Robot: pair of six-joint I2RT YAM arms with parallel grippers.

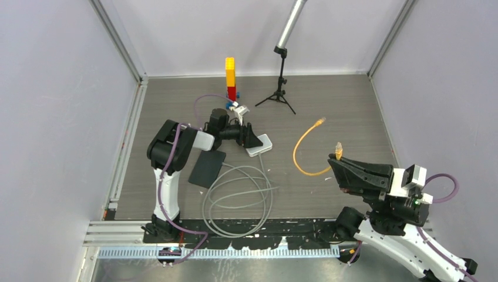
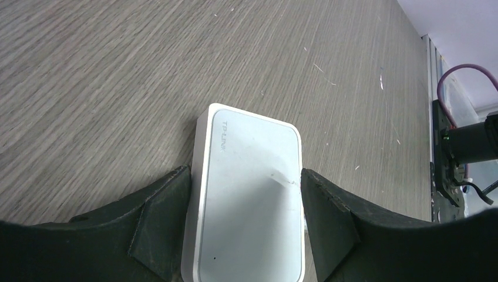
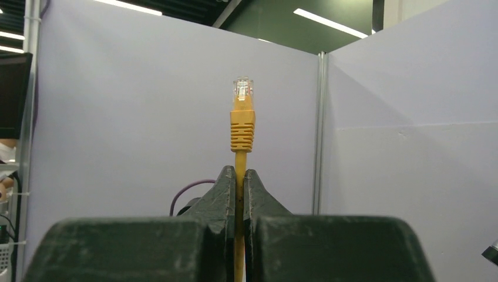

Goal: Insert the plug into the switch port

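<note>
A white TP-LINK switch [image 1: 259, 147] lies on the table; in the left wrist view its top [image 2: 249, 194] sits between the fingers of my left gripper, which are part open around it; whether they grip it I cannot tell. Its ports are not clearly visible. My right gripper [image 1: 333, 158] is shut on the yellow cable [image 3: 239, 188], raised at the right, with one plug [image 3: 242, 100] pointing up beyond the fingertips. The cable's other plug [image 1: 320, 121] lies farther back, right of the switch.
A dark pad [image 1: 205, 170] and coiled grey cable [image 1: 238, 207] lie in front of the switch. A brick tower [image 1: 230, 73] and a tripod lamp [image 1: 281, 82] stand at the back. The right middle of the table is fairly clear.
</note>
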